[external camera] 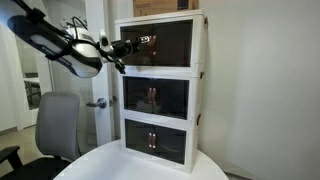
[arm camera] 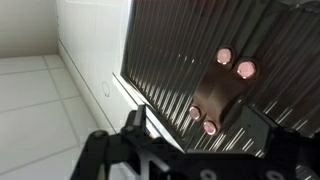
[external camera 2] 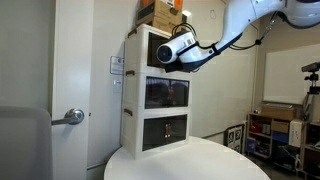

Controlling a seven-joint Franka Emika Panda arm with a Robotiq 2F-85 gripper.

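A white cabinet [external camera: 124,102] of three stacked tiers with dark ribbed doors stands on the white table. My gripper [external camera: 138,47] is level with the top doors [external camera: 176,44], near the left one. It is open. In the wrist view, dark fingers [arm camera: 128,146] show on both sides at the lower edge. Ahead of and between them are the paired brown handles [arm camera: 213,94] with copper-coloured screws. Nothing is held, and I cannot tell whether a fingertip touches a handle. The wrist largely hides the fingers in exterior view 2. All the doors look closed.
Cardboard boxes [external camera 2: 158,15] sit on top of the cabinet. The round white table [external camera: 105,165] is bare in front. A grey chair [external camera: 58,125] stands at the left beside a door with a lever handle [external camera: 98,103]. Shelving [external camera 2: 272,130] fills the far right.
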